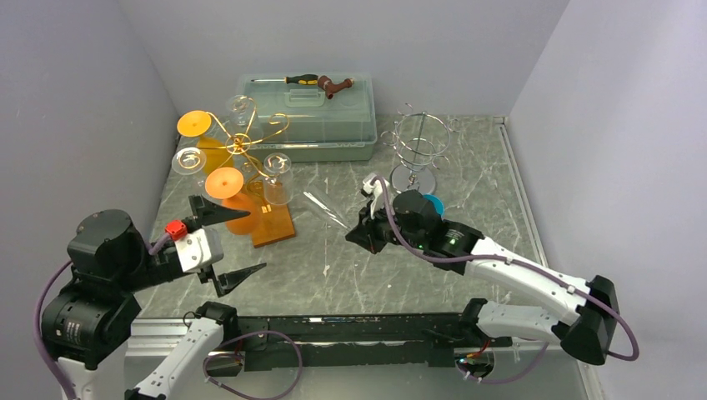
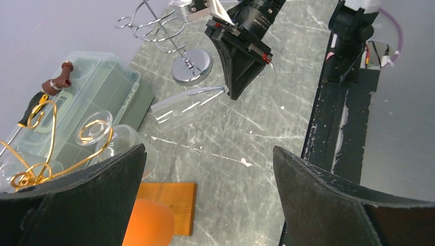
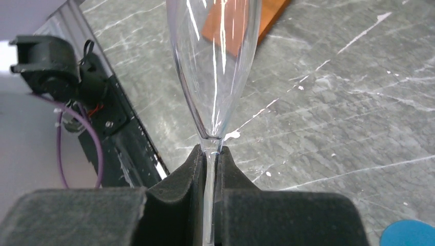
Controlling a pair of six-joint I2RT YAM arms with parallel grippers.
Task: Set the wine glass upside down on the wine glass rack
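A clear wine glass [image 2: 187, 105] is held by its stem in my right gripper, which is shut on it. The glass lies tilted in the air, its bowl [image 3: 215, 61] pointing away from the right fingers toward the left side. My left gripper [image 1: 248, 246] stands open and empty, in front of the gold rack. That gold rack [image 1: 239, 143] on a wooden base [image 1: 275, 227] carries several upside-down glasses, clear and orange. A silver rack [image 1: 414, 157] at the back right has no glasses on it.
A green toolbox [image 1: 333, 129] stands at the back, with a screwdriver [image 1: 301, 80] and a brown pipe-like object [image 1: 335, 87] on its lid. A blue cup [image 3: 409, 234] is partly behind the right arm. The table's front middle is clear.
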